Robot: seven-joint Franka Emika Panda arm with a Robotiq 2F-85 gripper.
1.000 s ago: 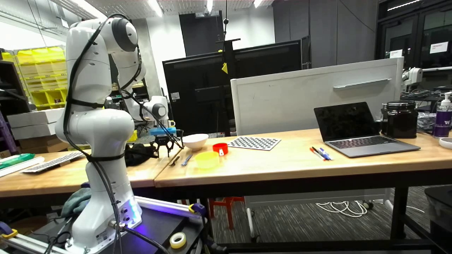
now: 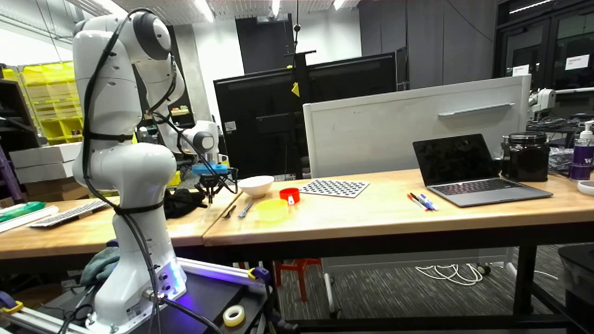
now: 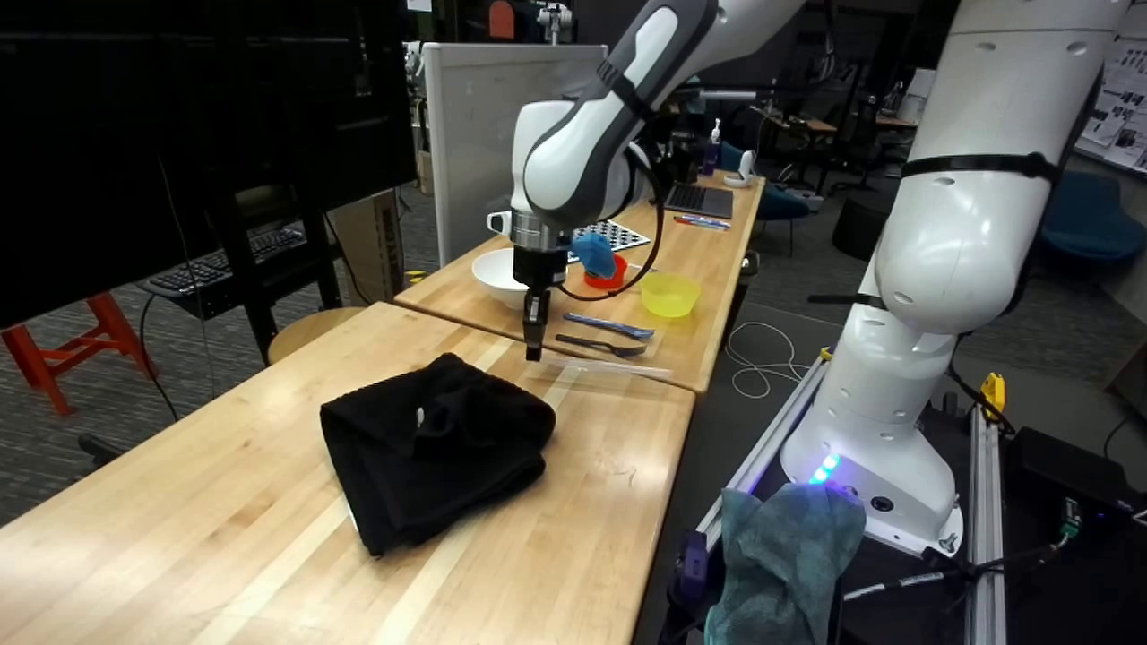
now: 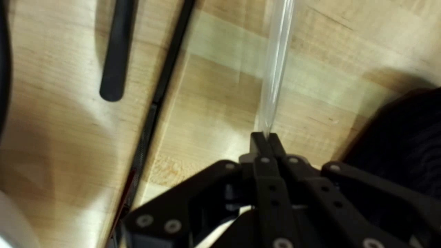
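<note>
A long clear straw (image 4: pixel 276 70) runs down the wrist view to the black gripper, its narrowed near end pinched between the closed fingertips. In exterior view 2 the gripper (image 3: pixel 533 356) points down low over the table, and the straw (image 3: pixel 613 367) extends from its tips toward the table's front edge, along the seam. How far the straw stands off the wood cannot be judged. Exterior view 1 shows the gripper (image 2: pixel 210 201) small and the straw is hard to make out there.
A black cloth (image 3: pixel 441 451) lies close to the gripper. Across the seam are a dark fork (image 3: pixel 599 345), a blue fork (image 3: pixel 608 326), a white bowl (image 3: pixel 499 276), a red cup (image 3: pixel 607 278) and a yellow bowl (image 3: pixel 668 295). The table's near left is bare.
The gripper has closed from its open spread. It is a little higher and further left in exterior view 1, with the arm leaning left; the table items there stay put.
</note>
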